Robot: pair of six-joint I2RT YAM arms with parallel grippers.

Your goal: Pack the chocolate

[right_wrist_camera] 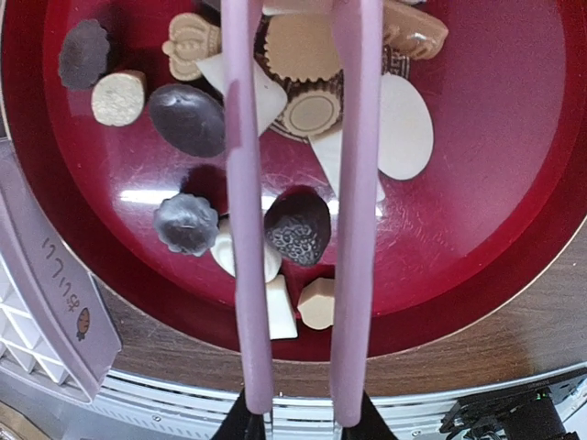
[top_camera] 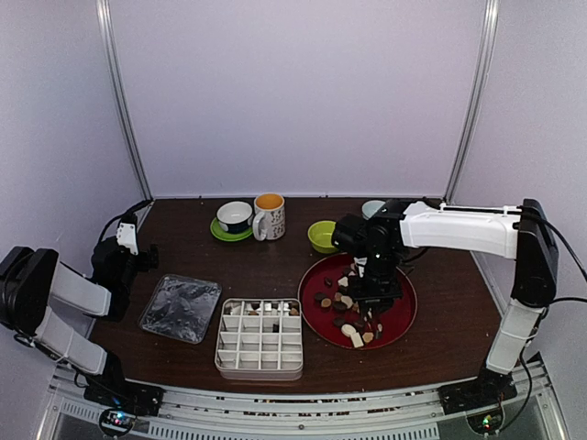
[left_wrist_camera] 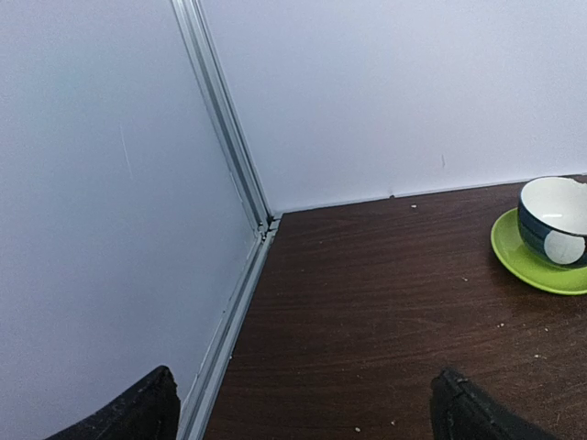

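Note:
Assorted chocolates lie on the red plate point(top_camera: 321, 275), among them a dark textured piece point(right_wrist_camera: 295, 234) and a white oval point(right_wrist_camera: 405, 126). My right gripper is low over the plate, its pink tongs point(right_wrist_camera: 356, 229) straddling the dark textured piece's area; whether they grip anything is unclear in these views. The white grid box point(top_camera: 259, 367) stands left of the plate, with pieces in its rear cells. My left gripper point(top_camera: 145, 257) stands open at the left, fingers apart with nothing between them in the left wrist view.
A clear lid point(top_camera: 179, 309) lies left of the box. At the back are a bowl on a green saucer point(left_wrist_camera: 518, 261), a mug point(top_camera: 270, 225), a green bowl point(top_camera: 323, 238) and a pale cup point(top_camera: 371, 206). The table's middle-left is fairly clear.

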